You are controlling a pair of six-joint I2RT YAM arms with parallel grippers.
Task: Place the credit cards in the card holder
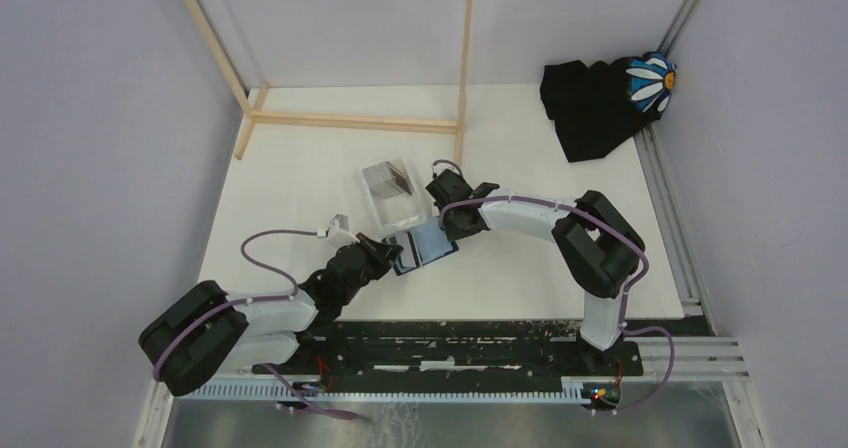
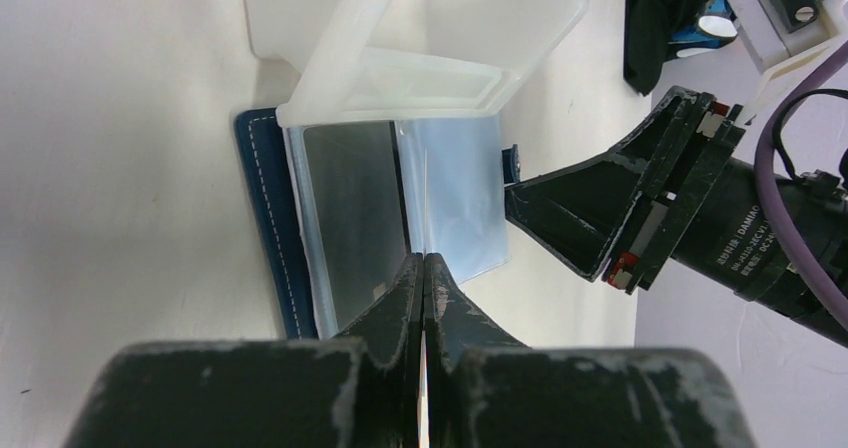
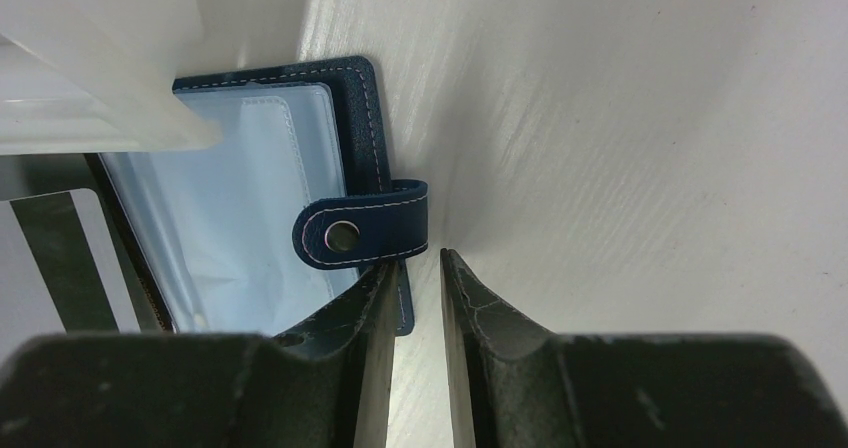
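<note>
The navy card holder [image 1: 440, 254] lies spread on the table, with clear sleeves [image 3: 230, 198] and a strap with a snap [image 3: 365, 226]. My left gripper is shut over the holder's left half, on a thin card [image 2: 426, 203] seen edge-on in the left wrist view. In the right wrist view this white card [image 3: 25, 268] shows its broad dark stripe, in front of the left sleeve. Whether its edge is inside a pocket cannot be told. At the holder's right edge, beside the strap, my right gripper has the edge between its fingertips.
A translucent white bin [image 1: 398, 208] stands directly behind the holder, its wall overhanging the back edge in both wrist views. Wooden bars [image 1: 355, 121] cross the back of the table. A black cloth [image 1: 585, 113] lies at the far right. Front and left table areas are free.
</note>
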